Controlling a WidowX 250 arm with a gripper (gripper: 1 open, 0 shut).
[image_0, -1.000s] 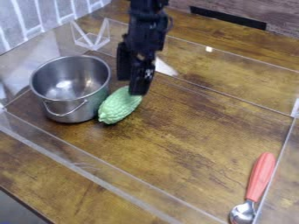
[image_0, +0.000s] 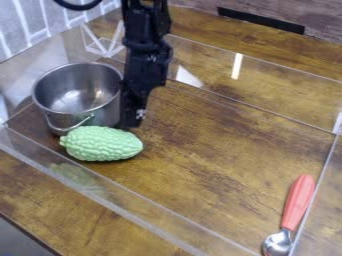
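My black gripper (image_0: 134, 115) is low beside the right side of a steel pot (image_0: 74, 90), its fingertips dark and blurred, with nothing visible held between them. A pale green bumpy vegetable toy (image_0: 102, 144) lies on the wooden board just in front of the pot, apart from the fingertips.
A red-handled scoop (image_0: 297, 205) lies at the front right. Clear low walls surround the wooden area (image_0: 214, 150), whose middle and right are mostly free.
The green toy has moved forward and left, out from under the gripper to in front of the pot. The gripper has shifted slightly left.
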